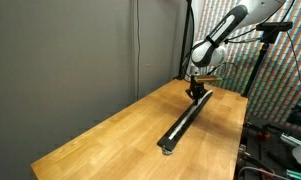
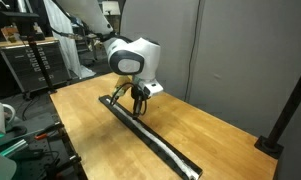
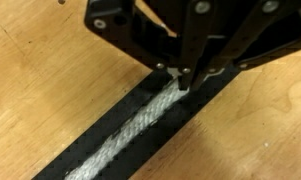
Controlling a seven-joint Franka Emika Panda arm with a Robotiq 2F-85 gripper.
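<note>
A long black channel (image 3: 132, 104) runs diagonally through the wrist view, with a white braided strip (image 3: 135, 133) lying along its middle. My gripper is over the channel, its fingertips down at the strip and shut on it; the exact pinch is partly hidden by the dark fingers. In exterior view 2 the gripper (image 2: 137, 106) comes down at the far part of the channel (image 2: 174, 155). Exterior view 1 shows the gripper (image 1: 196, 97) near the channel's far end, while the near end (image 1: 168, 147) lies free.
The wooden table (image 1: 100, 135) is mostly bare, with wide free room to the left of the channel. A grey partition (image 1: 80, 70) stands along its back. Dark cables and equipment (image 1: 282, 145) are at the right edge.
</note>
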